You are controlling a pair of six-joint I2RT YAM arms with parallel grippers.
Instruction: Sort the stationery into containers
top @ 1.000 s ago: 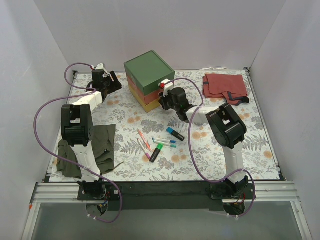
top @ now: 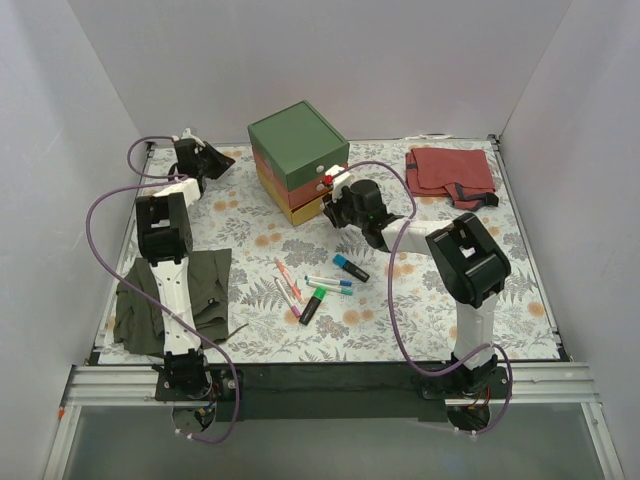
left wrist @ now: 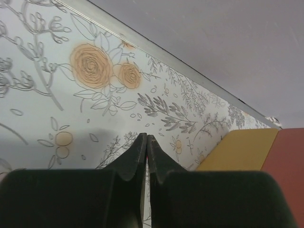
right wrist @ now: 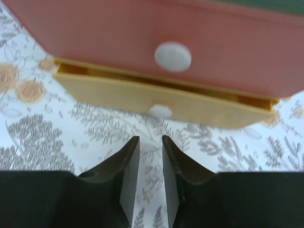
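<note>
The cabinet (top: 300, 140) has a green top, a red drawer (right wrist: 109, 33) and, beneath it, a yellow drawer (right wrist: 123, 97) with a white knob (right wrist: 160, 111). A narrow gap shows the yellow drawer slightly pulled out. Just in front of that knob, my right gripper is partly open and empty, apart from the drawer. At the table's back left, my left gripper is shut, nothing showing between its fingers. Pink markers (top: 288, 297), blue and teal markers (top: 328, 285), a black marker with blue cap (top: 350, 267) and another with green cap (top: 312, 306) lie mid-table.
A dark green cloth bag (top: 208, 295) lies at the left, partly under my left arm. The red pouch (top: 450, 172) rests at the back right. Grey walls border the back and sides. Table front right is clear.
My left gripper has swung a little leftward, away from the cabinet. The right gripper has drawn back slightly from the cabinet, toward the right. The markers have stayed put.
</note>
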